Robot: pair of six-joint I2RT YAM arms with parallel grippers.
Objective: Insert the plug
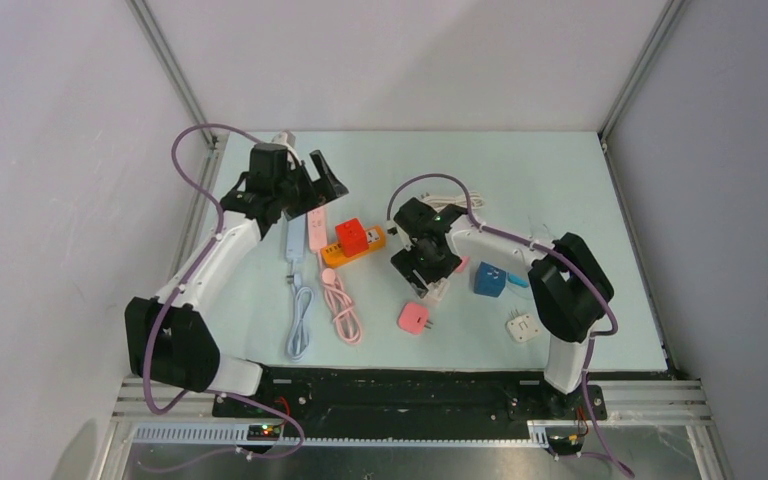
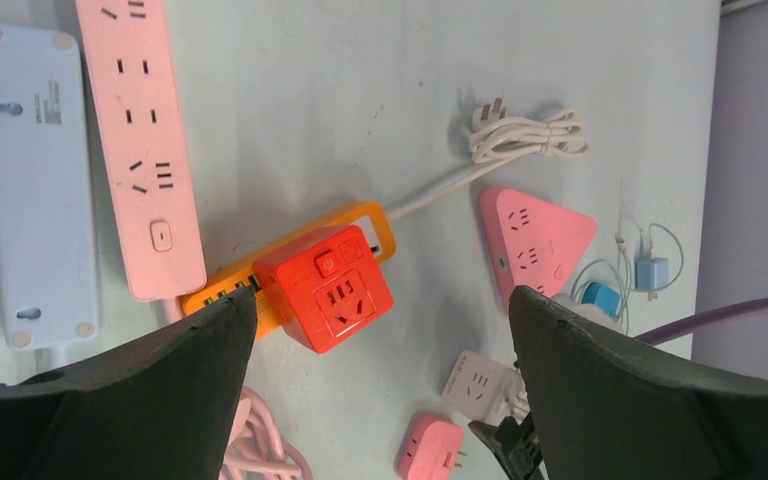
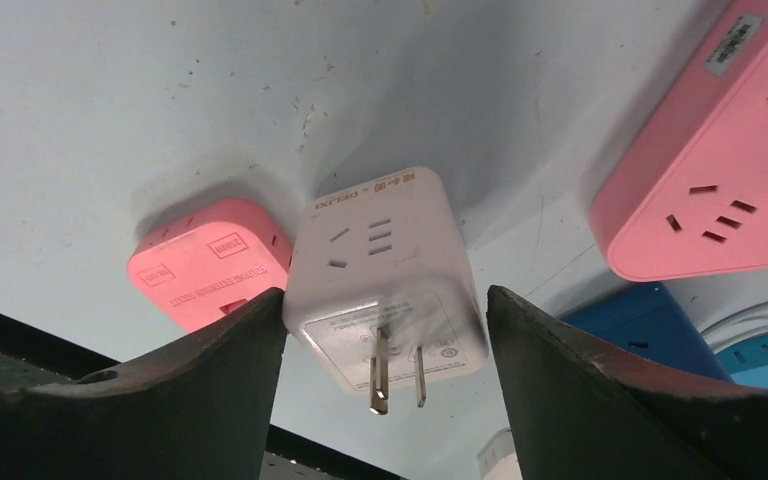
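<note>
A white cube-shaped plug adapter (image 3: 380,250) lies between the two fingers of my right gripper, its two metal prongs facing the near side. Both fingertips are close against its sides in the right wrist view; whether they press on it I cannot tell. In the top view, the arm partly covers this adapter (image 1: 436,292). My left gripper hangs open and empty over the table. Below it, a red cube adapter (image 2: 330,290) sits on an orange power strip (image 2: 222,283), whose white cable (image 2: 450,187) runs off to the right.
Beside the white adapter lies a pink plug (image 3: 210,262). A pink triangular strip (image 3: 720,170) and a blue block (image 3: 650,325) are to the right. Another white plug (image 1: 523,327) stands near the front. Pink (image 2: 145,150) and light blue (image 2: 40,190) strips lie at left.
</note>
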